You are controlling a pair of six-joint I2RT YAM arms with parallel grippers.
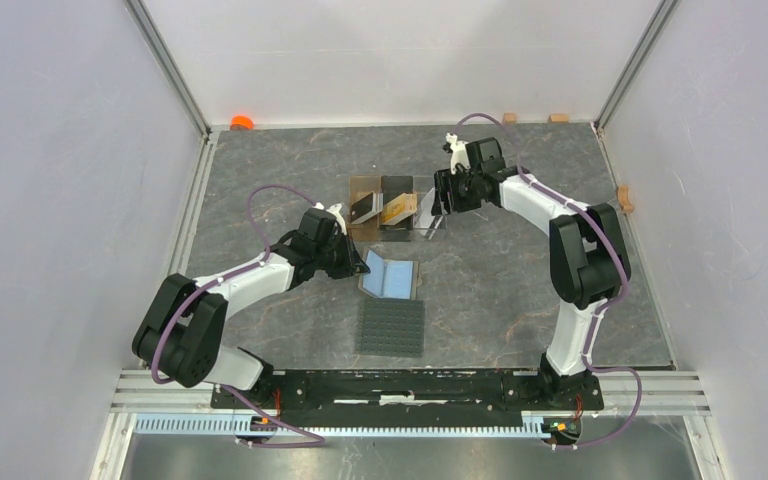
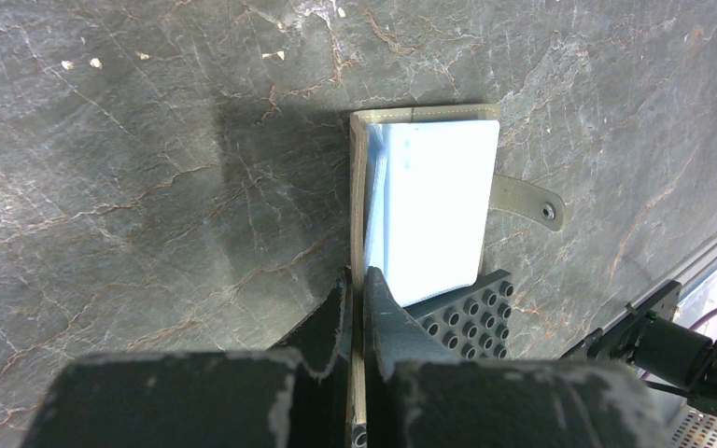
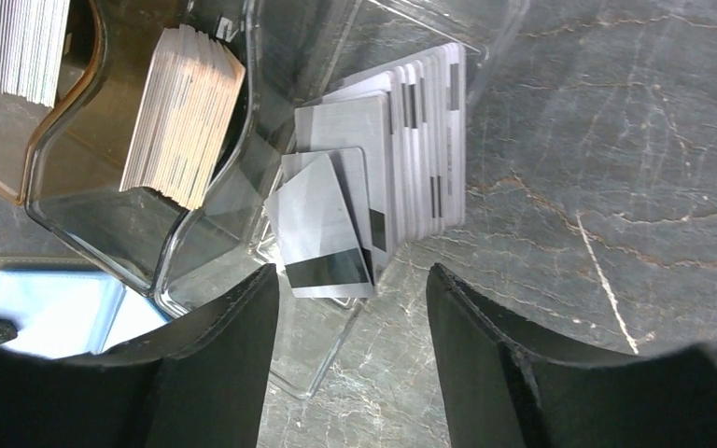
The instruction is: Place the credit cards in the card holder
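The card holder (image 1: pixel 394 279) lies spread open on the table, its pale blue sleeves (image 2: pixel 434 205) showing. My left gripper is shut on one cover edge of it, which stands up between the fingers. White credit cards (image 3: pixel 429 140) lean in a stack inside a clear box (image 3: pixel 313 359). Two of the cards (image 3: pixel 322 224) sit out of line at the front of that stack. Over this end of the box, my right gripper is open, its fingers wide apart and nothing held between them.
Beside the clear box, a dark box and a brown box hold yellowish cards (image 3: pixel 187 112) and more cards (image 3: pixel 26 47). A dark studded mat (image 1: pixel 391 328) lies in front of the holder. The table on the right is bare.
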